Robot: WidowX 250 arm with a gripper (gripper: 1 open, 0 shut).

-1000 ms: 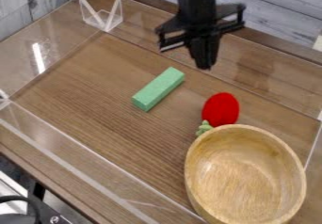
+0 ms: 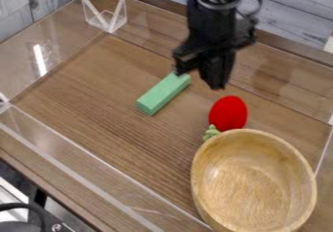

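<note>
The black gripper (image 2: 200, 65) hangs over the upper middle of the table, tilted, its fingertips partly blurred; nothing clear shows between them, and it looks shut. Below it a light green block (image 2: 163, 94) lies on the wooden surface. To the right a red strawberry-like object (image 2: 228, 112) with a green top lies just above a large wooden bowl (image 2: 251, 179) at the lower right.
A clear wire-like or plastic holder (image 2: 107, 12) stands at the upper left. The table's left and middle (image 2: 78, 119) are mostly clear. A black cable runs at the lower left corner.
The arm has shifted toward the right and turned, with the gripper coming slightly lower. The block, red object and bowl have not moved.
</note>
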